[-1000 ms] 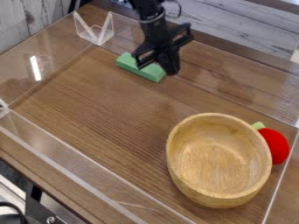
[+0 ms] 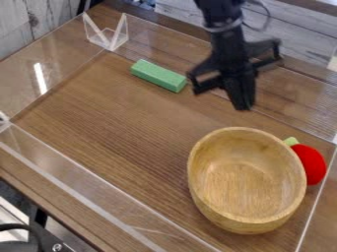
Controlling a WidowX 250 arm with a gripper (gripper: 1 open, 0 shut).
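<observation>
My black gripper [image 2: 239, 81] hangs over the upper right of the wooden table, pointing down and blurred; I see nothing held in it. To its left lies a green block [image 2: 160, 75]. Below it sit a large tan bowl [image 2: 247, 179] and, at the bowl's right, a red object with a green top [image 2: 306, 162], partly hidden.
A clear plastic piece [image 2: 106, 31] stands at the back left. The middle and left of the table are bare. A dark cable [image 2: 14, 228] shows at the lower left corner.
My gripper has moved right and down in the view, away from the green block and toward the bowl. The block, bowl and red object have not visibly moved.
</observation>
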